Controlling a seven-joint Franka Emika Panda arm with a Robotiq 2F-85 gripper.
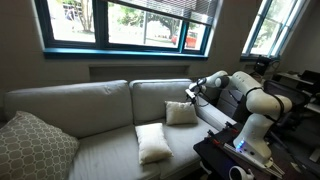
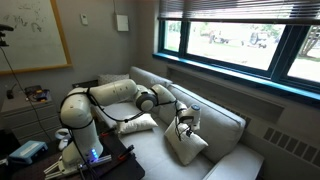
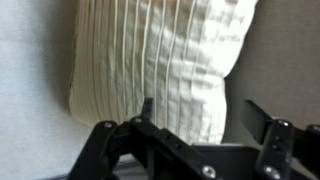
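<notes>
A cream striped pillow fills the middle of the wrist view. In the first exterior view, this pillow leans on the sofa's backrest near the right armrest. My gripper stands open, its black fingers apart, with the pillow's edge showing in the gap. From the second exterior view, the gripper is at the upper part of the leaning pillow. Whether the fingers touch the fabric cannot be told.
Another cream pillow rests on the middle of the grey sofa. A patterned cushion is at the sofa's left end. Close behind my gripper rises the backrest. Seat room is free between the cushions.
</notes>
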